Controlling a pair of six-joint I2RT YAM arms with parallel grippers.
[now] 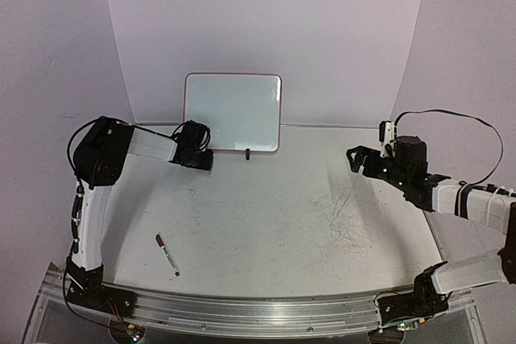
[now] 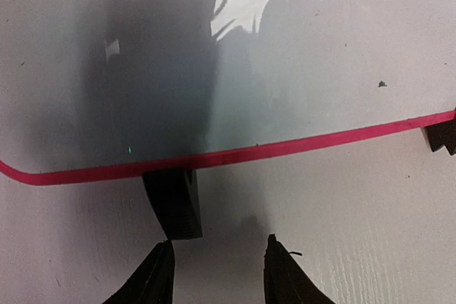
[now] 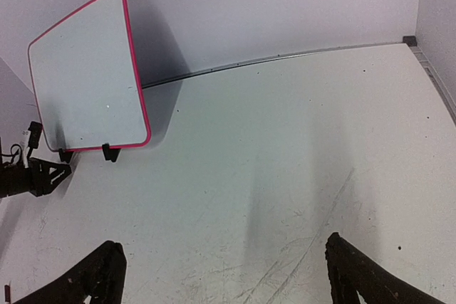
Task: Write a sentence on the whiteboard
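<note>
The whiteboard [image 1: 238, 110], rimmed in red, leans at the back of the table, and its face shows no writing in the top view. Just in front of its lower left corner is my left gripper [image 1: 211, 160]; in the left wrist view its fingers [image 2: 153, 275] stand apart, nothing between them. A marker [image 1: 168, 255] with a reddish-brown cap lies on the front left of the table. My right gripper [image 1: 355, 159] hangs over the right side, with its fingers [image 3: 103, 275] wide apart and empty in the right wrist view.
Two black feet hold up the board's lower edge: the left foot [image 2: 174, 204] close ahead of my left fingers, the right foot [image 1: 247, 154] farther along. The middle of the white table [image 1: 258, 215] is bare apart from scratches.
</note>
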